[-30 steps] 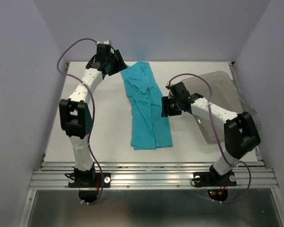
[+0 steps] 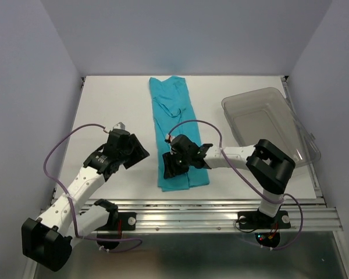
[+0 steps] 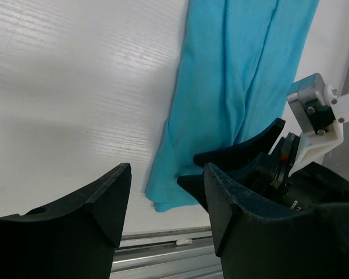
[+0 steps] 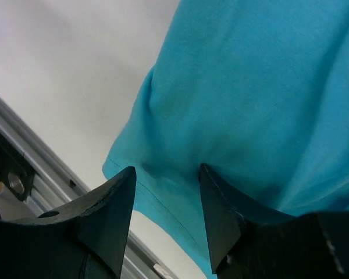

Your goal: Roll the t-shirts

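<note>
A turquoise T-shirt (image 2: 168, 107), folded into a long strip, lies lengthwise from the back of the white table toward its front edge. Over the near part of that strip is my right gripper (image 2: 170, 165), its fingers apart. In the right wrist view the shirt's hemmed corner (image 4: 154, 195) shows between and beyond those open fingers, none of it pinched. My left gripper (image 2: 141, 154) stands to the left of the shirt, above bare table. Its fingers (image 3: 113, 192) are parted and empty. The left wrist view also shows the shirt's near corner (image 3: 163, 186).
A clear plastic bin (image 2: 259, 116) takes up the table's right side. Bare table (image 2: 113, 96) stretches along the left. A metal rail (image 2: 180, 208) runs along the front edge, close to the shirt's near end.
My left arm has come from the shirt's far end to beside its near part. My right gripper has moved left and frontward over the shirt, whose near end has shifted slightly toward the front.
</note>
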